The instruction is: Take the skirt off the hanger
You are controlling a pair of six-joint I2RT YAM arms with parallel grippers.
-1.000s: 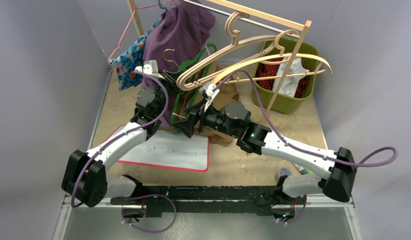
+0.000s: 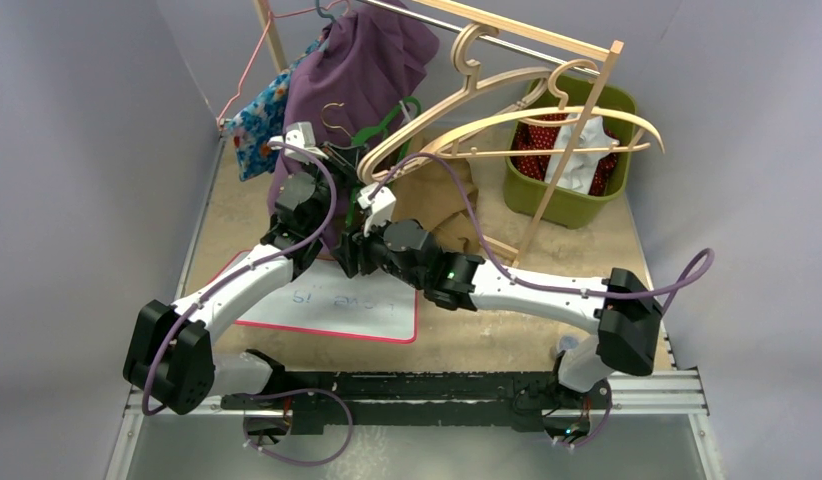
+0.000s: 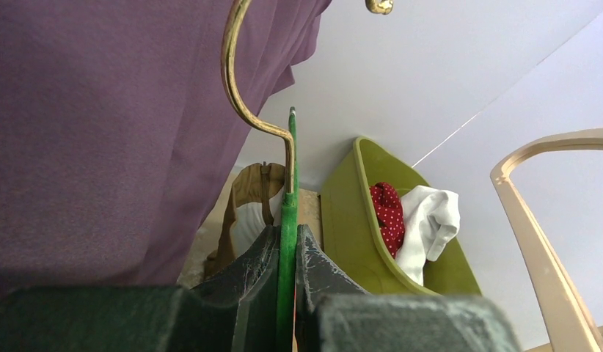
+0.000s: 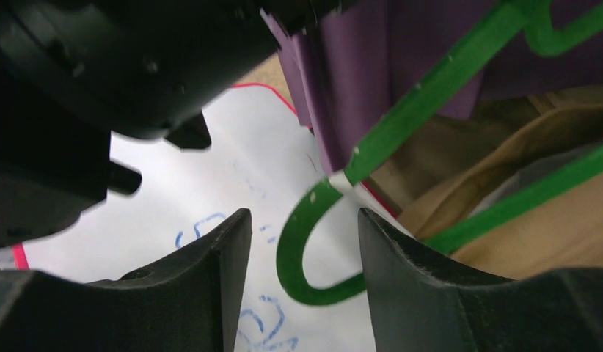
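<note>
In the left wrist view, my left gripper is shut on the green hanger (image 3: 287, 257), just below its bare brass hook (image 3: 231, 55). My right gripper has its fingers apart at the hanger's rounded end, seen in the right wrist view. That curved green end (image 4: 290, 253) shows in the gap between the fingertips; contact cannot be told. Brown cloth, probably the skirt (image 4: 519, 235), appears beyond the hanger's lower bar, with pale lining inside. From above, the brown cloth (image 2: 449, 205) lies on the floor, partly covered by wooden hangers.
A purple garment (image 2: 352, 80) hangs close on the left, beside blue flowered cloth (image 2: 255, 130). Wooden hangers (image 2: 457, 100) jut out from the rack on the right. Behind them stands a green bin (image 2: 562, 208) holding clothes. A whiteboard (image 2: 327, 310) lies below the grippers.
My right gripper has moved left, to the hanger's near end. The hanger's visible far end has shifted slightly left. My left arm has hardly moved.
</note>
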